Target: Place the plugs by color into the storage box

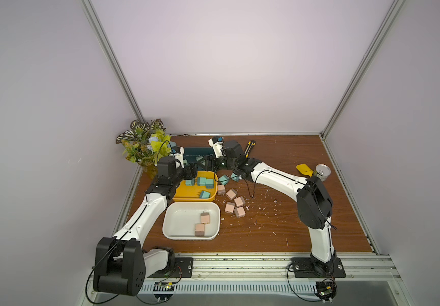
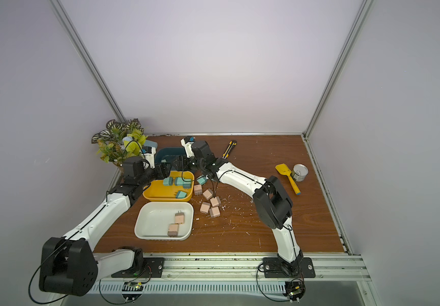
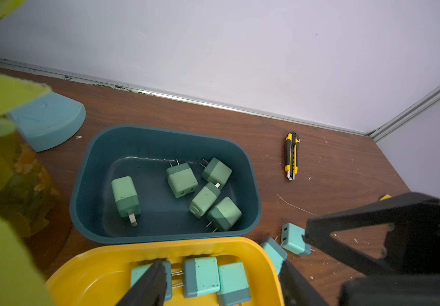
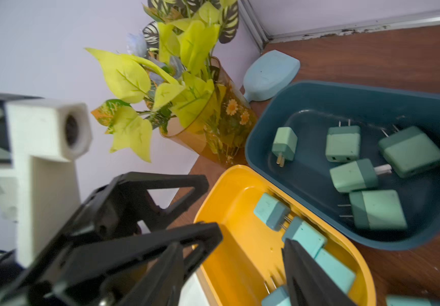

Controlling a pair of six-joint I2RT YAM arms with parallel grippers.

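Several green plugs (image 3: 181, 178) lie apart from any gripper in the dark teal box (image 3: 166, 238). Blue-green plugs (image 3: 202, 277) rest in the yellow box (image 3: 120, 251), and two pink plugs (image 1: 205, 217) in the white box (image 1: 191, 237). Loose on the table are several pink plugs (image 1: 239, 201) and two blue-green plugs (image 3: 293, 238). My left gripper is open over the yellow box. To its right, my right gripper also stands open and empty above the boxes, its black fingers (image 3: 339, 224) showing in the left wrist view.
A potted plant (image 4: 194, 97) crowds the left side by the boxes, with a pale blue scoop (image 4: 270, 74) behind it. A utility knife (image 3: 292, 155) lies at the back. The yellow scoop (image 2: 284, 169) and a can (image 2: 299, 172) sit right. The table's right-front area is mostly clear.
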